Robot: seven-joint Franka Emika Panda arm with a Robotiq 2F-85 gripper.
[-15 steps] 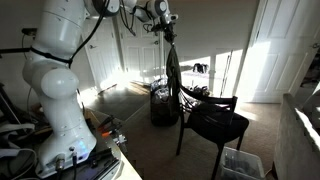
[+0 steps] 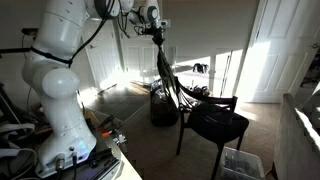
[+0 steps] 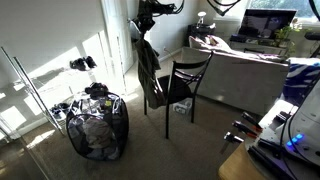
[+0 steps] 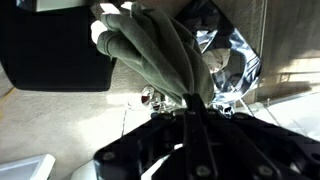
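Note:
A long dark green cloth hangs from my gripper, which is shut on its upper end, high above the floor. In exterior view 2 the cloth drops beside the black chair; whether its lower part touches the chair is unclear. In the wrist view the cloth runs up and left from the fingertips, between the dark chair seat and the mesh basket. The basket stands on the floor with clothing inside.
A clear plastic box lies on the floor near the chair. Several shoes sit on a wall rack behind the basket. A grey sofa stands behind the chair. Open floor lies in front of the chair and basket.
My gripper has shifted left in exterior view 1, carrying the cloth's top with it. The cloth now slants down to the right instead of hanging nearly straight. Chair and basket have not moved.

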